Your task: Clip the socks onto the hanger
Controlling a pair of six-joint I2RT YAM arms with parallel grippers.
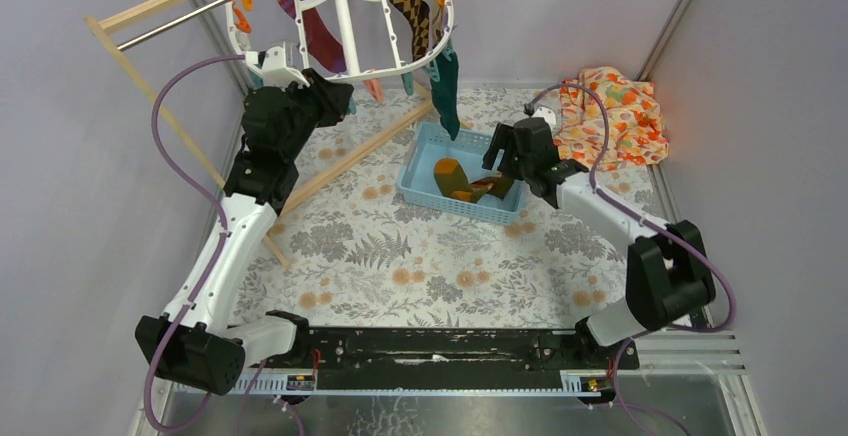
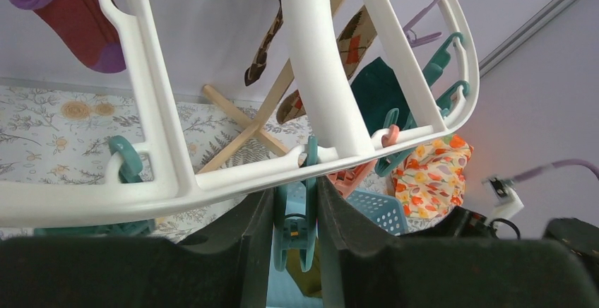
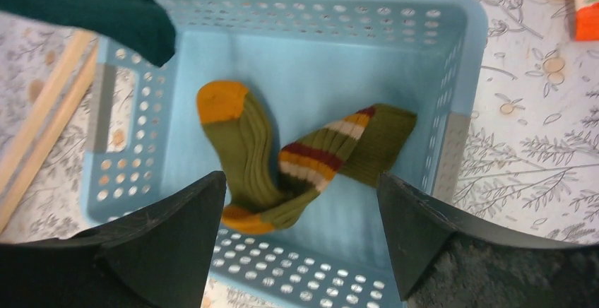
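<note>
The white hanger (image 1: pixel 343 16) hangs top left with clips and socks on it, including a dark teal sock (image 1: pixel 447 91). My left gripper is at its lower rail, fingers either side of a teal clip (image 2: pixel 295 232); whether they grip it is unclear. My right gripper hangs open over the blue basket (image 3: pixel 311 18), where an olive sock with orange and striped parts (image 3: pixel 236 145) lies below its fingers.
A wooden frame (image 1: pixel 160 6) carries the hanger. Orange floral cloth (image 1: pixel 610 121) lies at the back right. The patterned floor in front of the basket is clear.
</note>
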